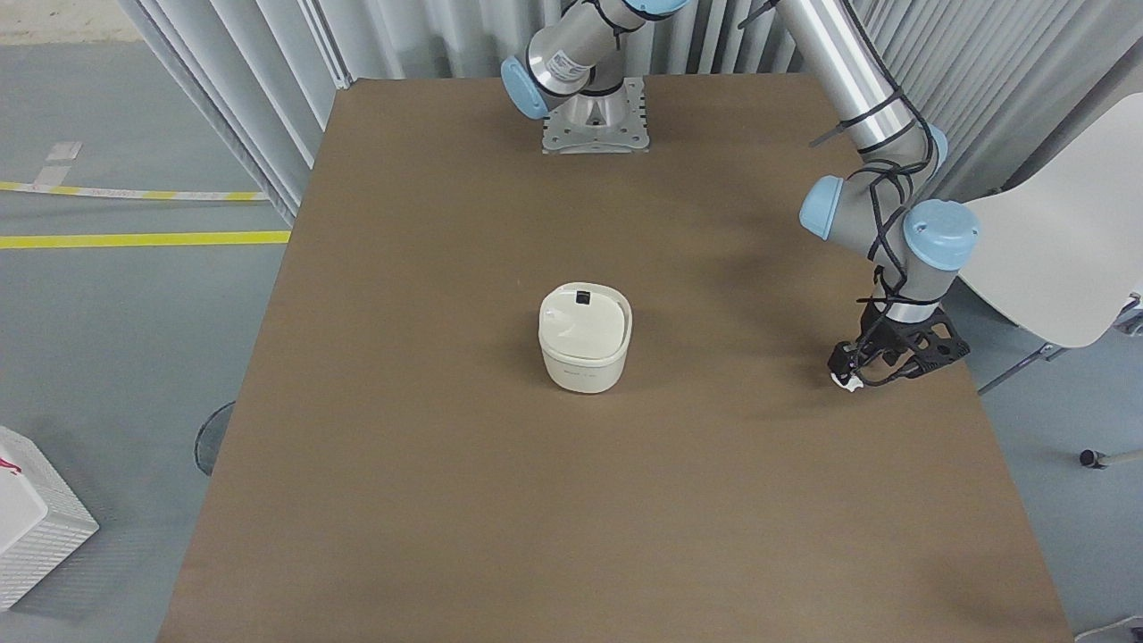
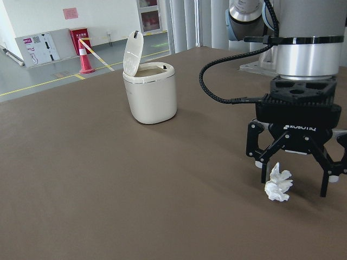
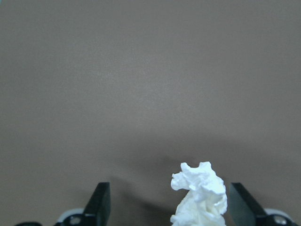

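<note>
A crumpled white tissue (image 2: 278, 184) lies on the brown table at its right side; in the front view only part of the tissue (image 1: 846, 382) shows under the gripper (image 1: 880, 363). The black two-finger gripper (image 2: 294, 184) stands open just over it, with the tissue between or beside the fingertips, closer to one finger. In the wrist view the tissue (image 3: 200, 197) sits off-centre between the open fingers, near the right one.
A white lidded bin (image 1: 584, 348) stands mid-table, its lid (image 2: 132, 53) raised in the left view. The brown table (image 1: 579, 504) is otherwise clear. The robot's own arm is mounted at the back (image 1: 552, 70); a white chair (image 1: 1050, 214) stands beyond the right edge.
</note>
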